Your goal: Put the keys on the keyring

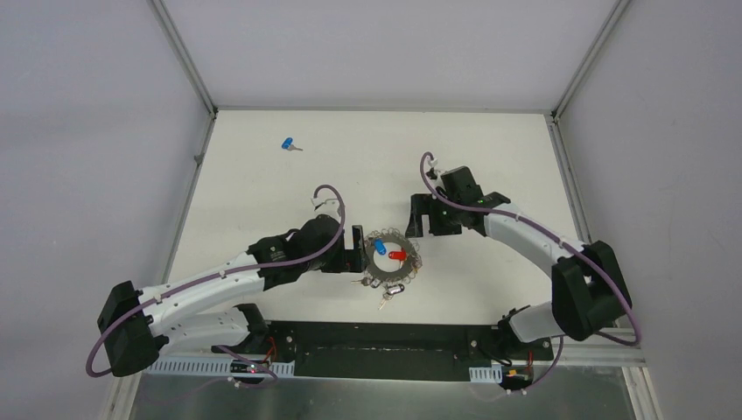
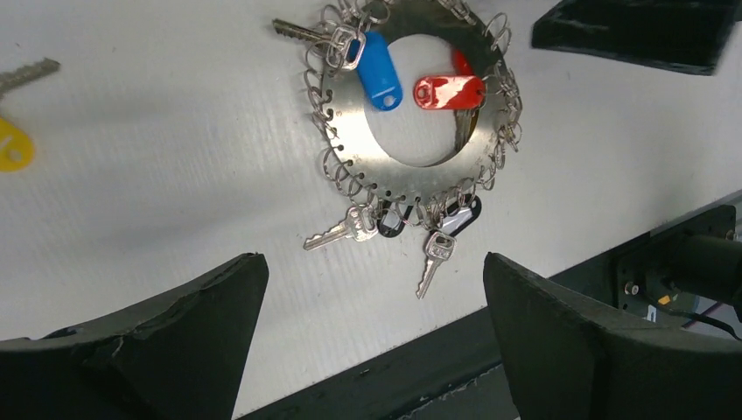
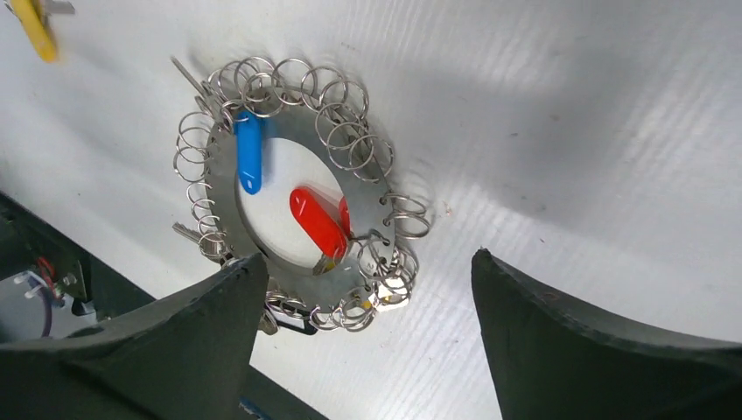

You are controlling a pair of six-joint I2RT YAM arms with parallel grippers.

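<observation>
The metal keyring disc (image 1: 394,273), edged with small rings, lies on the table with blue (image 3: 248,153) and red (image 3: 317,219) tags in its centre and silver keys with black tags at its front (image 2: 437,258). A yellow-tagged key (image 2: 13,144) lies apart to the left. A blue-tagged key (image 1: 289,145) rests at the back left. My left gripper (image 1: 354,254) hangs left of the keyring, open and empty. My right gripper (image 1: 420,214) hangs open above and behind it, nothing between its fingers.
The white table (image 1: 367,149) is otherwise clear at the back and right. A dark edge rail (image 1: 381,346) runs along the front, and walls enclose the sides.
</observation>
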